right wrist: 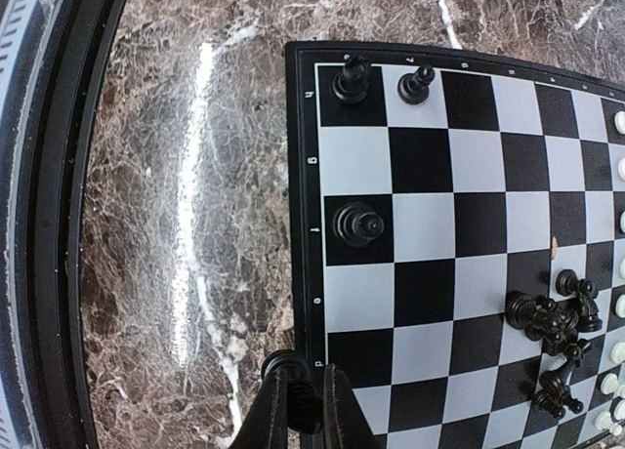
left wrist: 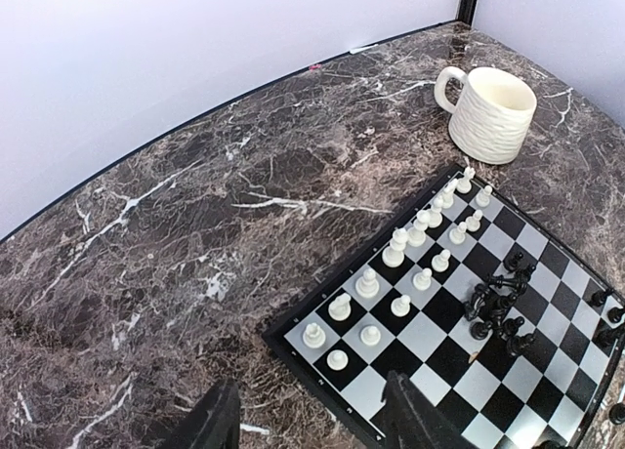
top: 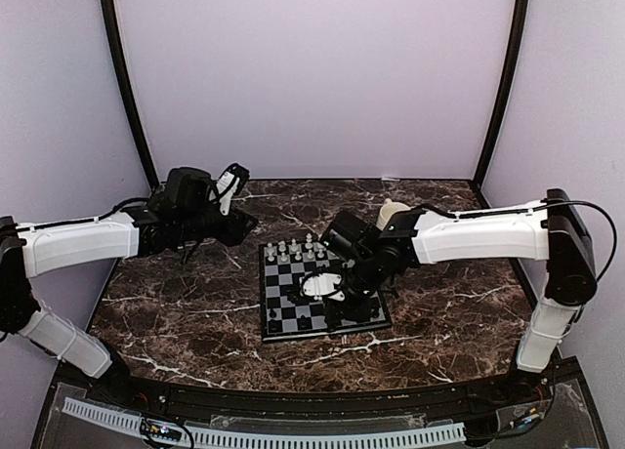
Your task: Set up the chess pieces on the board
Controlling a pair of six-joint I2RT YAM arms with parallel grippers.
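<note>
The chessboard (top: 266,298) lies mid-table, white pieces (left wrist: 367,283) standing in two rows along its far side. My right gripper is shut on a black chess piece (right wrist: 283,362) over the board's near edge, beside the letter d; the piece's base faces up-left in the right wrist view, and the fingers partly hide it. Black pieces stand near one corner: one (right wrist: 352,81) in the corner square, a small one (right wrist: 416,85) beside it, another (right wrist: 358,224) further along the edge. My left gripper is open and empty, left of the board.
Several black pieces (left wrist: 498,307) lie in a loose cluster on the middle squares. Behind the board's far right corner stands a white mug (left wrist: 491,115). Bare marble table (top: 176,317) spreads out on the left.
</note>
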